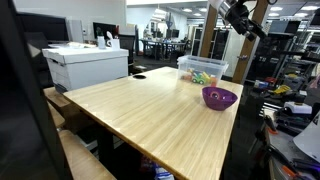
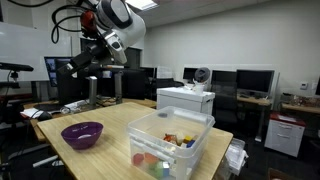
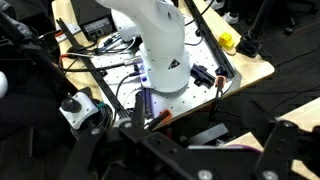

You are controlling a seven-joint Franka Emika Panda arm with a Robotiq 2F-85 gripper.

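High above the table's far right end in exterior view 1, my gripper (image 1: pixel 259 36) is held well clear of everything. In the wrist view its black fingers (image 3: pixel 283 150) stand apart, with nothing seen between them. A purple bowl (image 1: pixel 221 101) sits near the table's right edge, with something small inside it. The same bowl (image 2: pixel 82 136) shows at the left in exterior view 2. Beside it stands a clear plastic bin (image 2: pixel 160 128) holding several coloured items. Only a sliver of purple rim appears low in the wrist view.
The wooden table (image 1: pixel 150 107) is bare across its middle and near part. A white cabinet (image 1: pixel 88 69) stands beyond its far left side. Behind the bin in exterior view 2 is a wider desk area with monitors (image 2: pixel 254 80).
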